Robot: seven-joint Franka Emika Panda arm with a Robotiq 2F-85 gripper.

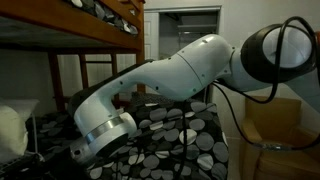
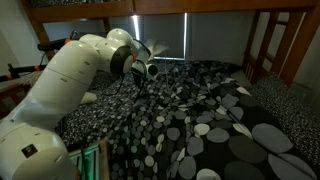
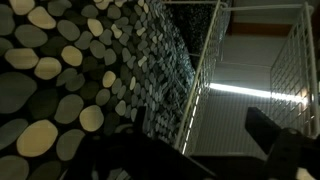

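In the wrist view my gripper is open, its dark fingers (image 3: 268,134) wide apart, and I see nothing held between them. A white wire rack (image 3: 202,78) runs up the right side of that view, beyond the fingers. The bed cover (image 3: 55,70), black with grey and pale round spots, fills the left side. From exterior view 1, the white arm reaches down to the left, and the gripper's tips are lost in the dark area near the rack. Exterior view 2 shows the arm's end (image 2: 143,62) at the far left part of the bed.
A white bulky object (image 1: 13,130) sits at the left edge in exterior view 1. An upper bunk (image 1: 75,22) hangs overhead, with wooden posts below. An orange-brown armchair (image 1: 275,135) stands right. Much of the spotted bed (image 2: 200,125) is bare.
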